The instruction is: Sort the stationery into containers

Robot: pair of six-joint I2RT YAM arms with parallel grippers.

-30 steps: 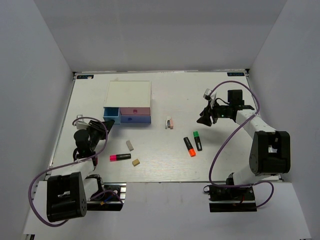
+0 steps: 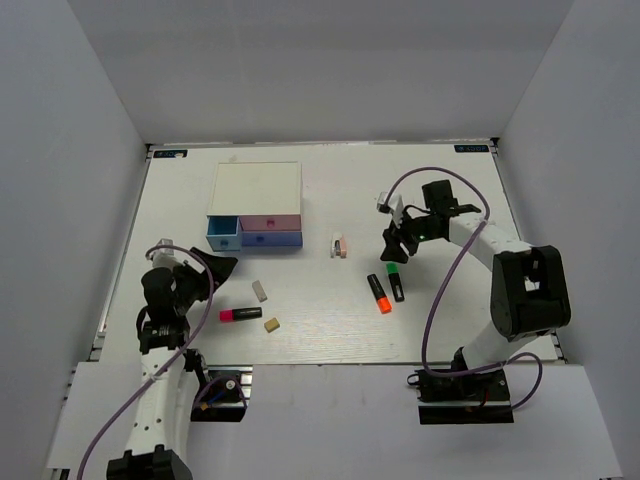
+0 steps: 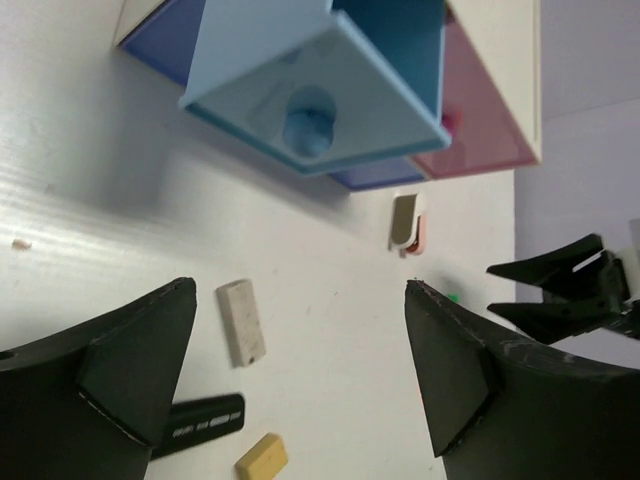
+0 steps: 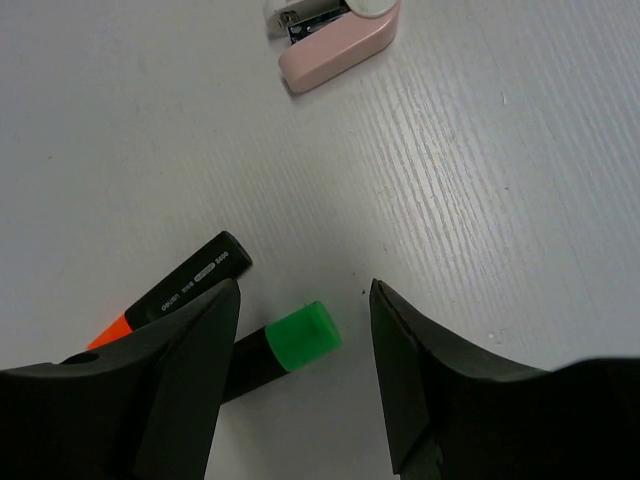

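A drawer box [image 2: 255, 185] has its blue drawer [image 2: 225, 240] pulled out. My left gripper [image 2: 218, 268] is open in front of it, nothing between its fingers. My right gripper [image 2: 395, 250] hovers over the markers, fingers apart with nothing between them. A green-capped marker [image 4: 290, 345] lies beneath it, partly hidden, beside an orange-capped marker [image 4: 190, 280]. A pink-and-white object [image 4: 335, 55], perhaps a stapler, lies farther off. At the left lie a pink-capped marker [image 2: 241, 314], a grey eraser-like block [image 3: 240, 320] and a tan block [image 2: 271, 325].
The white table [image 2: 350, 190] is clear at the back and centre front. Grey walls [image 2: 80, 200] bound both sides, and cables arch over both arms.
My right gripper has moved left toward the green-capped marker. My left arm has drawn back toward the front, its gripper a little lower in the top view.
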